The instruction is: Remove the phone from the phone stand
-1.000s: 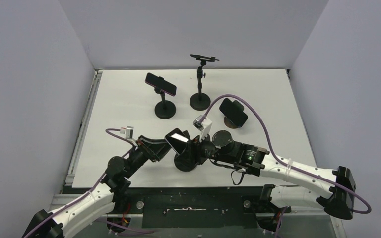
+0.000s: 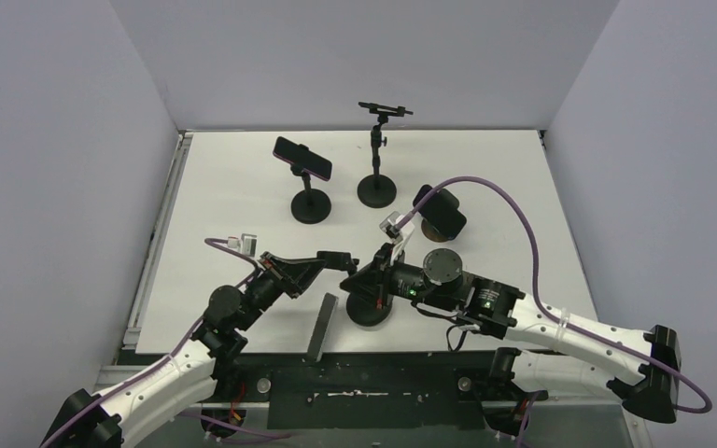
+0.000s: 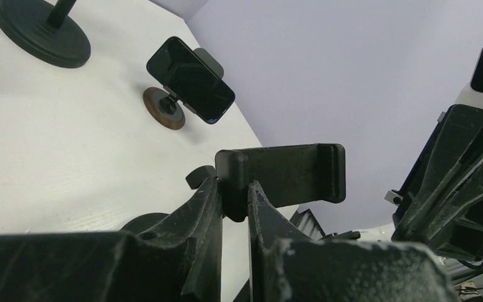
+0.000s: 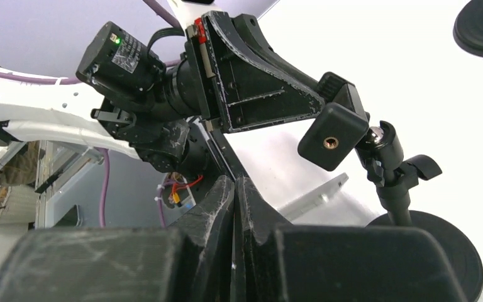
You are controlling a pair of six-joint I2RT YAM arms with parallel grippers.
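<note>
The near stand's empty black clamp (image 3: 283, 173) has one end pinched by my left gripper. Its round base (image 4: 446, 245) shows at the lower right of the right wrist view. Close to that clamp, my right gripper is shut, its fingertips together and nothing between them. The phone (image 2: 321, 329) is out of the clamp and outside those fingers. From above it looks like a narrow grey slab near the table's front edge, left of the stand base; I cannot tell whether it rests on the table.
Another phone on a stand (image 2: 303, 159) is at back left. A tall stand (image 2: 376, 154) stands at back centre, and a low stand with a phone (image 2: 441, 213) sits to the right. The white table (image 2: 233, 201) is clear on its left side.
The phone has left the clamp, dropping towards the table front. My right gripper closed near the clamp and missed the phone. The right arm has drawn slightly right. The clamp has turned, still in the left fingers.
</note>
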